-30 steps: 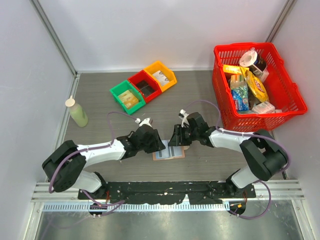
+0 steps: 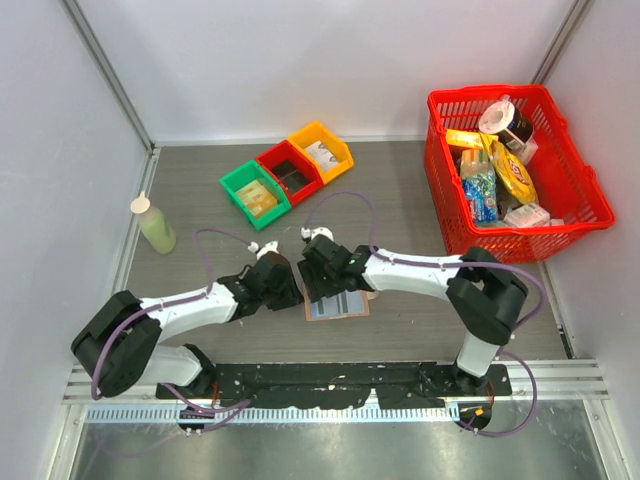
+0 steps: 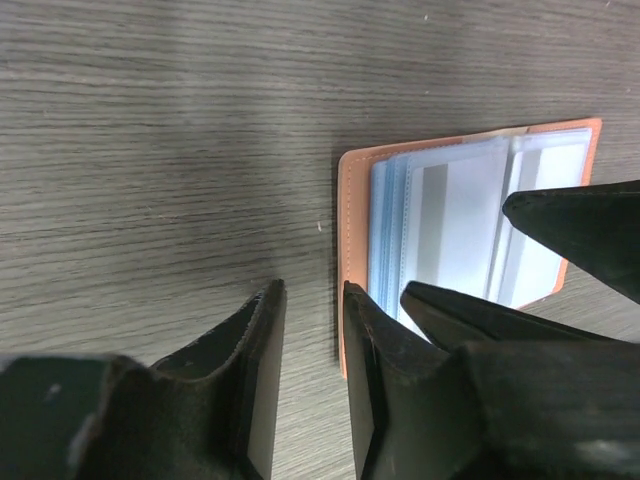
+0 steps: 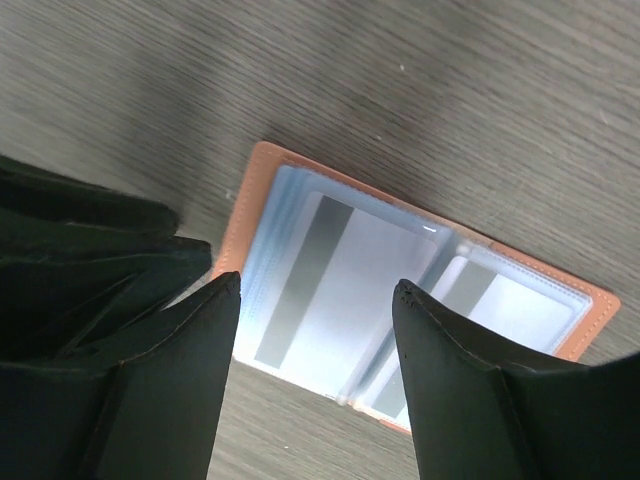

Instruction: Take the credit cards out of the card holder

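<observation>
An open card holder point(image 2: 337, 309) with an orange-tan edge and pale clear sleeves holding light cards lies flat on the table. In the left wrist view it point(image 3: 445, 225) sits right of my left gripper, whose fingertips are near its left edge, slightly apart with nothing visible between. My right gripper is open over the holder's left sleeve, and its dark body cuts into the right side of the left wrist view.
A red basket point(image 2: 440, 170) of groceries stands at right. Green, red and orange bins point(image 2: 230, 183) are at the back, a pale bottle point(image 2: 157, 225) at left. The middle table between is clear.
My right arm has moved left over the card holder. My left gripper has drawn back to the left, off the holder.
</observation>
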